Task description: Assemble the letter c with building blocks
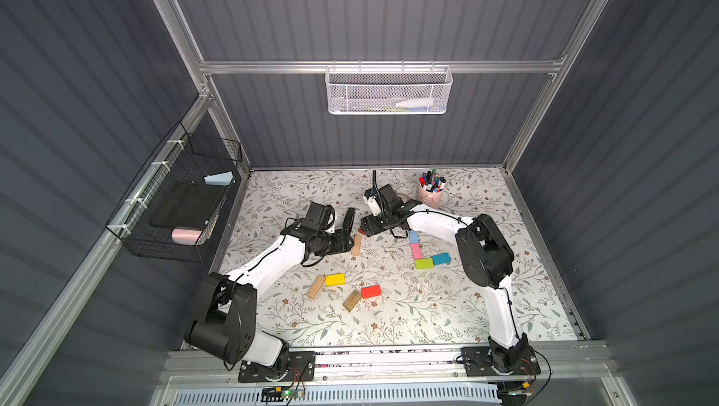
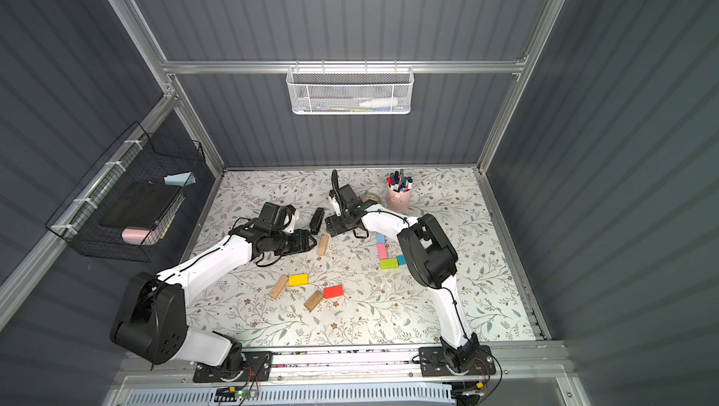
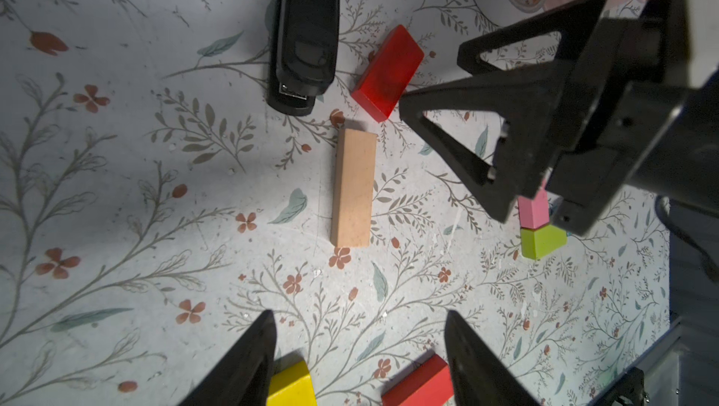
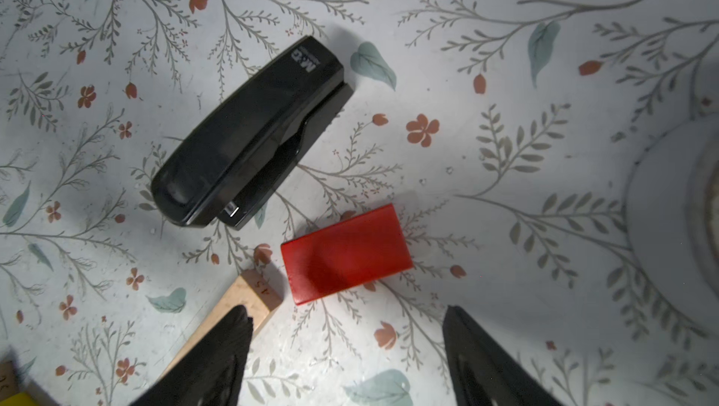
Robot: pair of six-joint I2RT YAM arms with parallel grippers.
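A pink block (image 1: pixel 416 251), a green block (image 1: pixel 424 263) and a teal block (image 1: pixel 441 258) lie joined end to end right of centre, with a light blue block (image 1: pixel 413 236) at the pink one's far end, partly hidden by the right arm. My right gripper is open above the table; a red block (image 4: pixel 348 254) lies in front of its fingertips, free of them. My left gripper is open and empty to the left. Ahead of it lies a wooden block (image 3: pixel 353 187), near that red block.
A black stapler (image 4: pixel 251 132) lies beside the red block. Toward the front are a yellow block (image 1: pixel 334 279), another red block (image 1: pixel 370 291) and two wooden blocks. A pink pen cup (image 1: pixel 430 196) stands at the back. The front right of the table is clear.
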